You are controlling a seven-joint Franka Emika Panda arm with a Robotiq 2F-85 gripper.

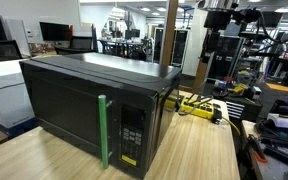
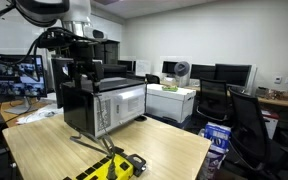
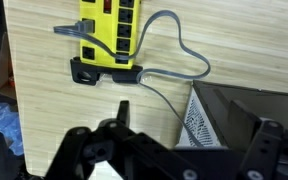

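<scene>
A black microwave (image 1: 84,105) stands on the wooden table with its door shut and a green handle strip (image 1: 103,130) on the front. My gripper hangs above the table; in the wrist view its dark fingers (image 3: 123,113) stand wide apart, with only table, cable and a dark edge of the microwave (image 3: 264,102) showing between and below them. At the upper right of the first exterior view the arm (image 1: 222,20) is above and beyond the microwave's right side. In the second exterior view the arm (image 2: 76,35) is over the microwave (image 2: 114,105).
A yellow power strip (image 3: 114,28) with a looping grey cable (image 3: 189,50) lies on the table beside the microwave. Bare tabletop (image 1: 199,145) shows to the microwave's right and in front. Office chairs (image 2: 254,125) stand beyond the table.
</scene>
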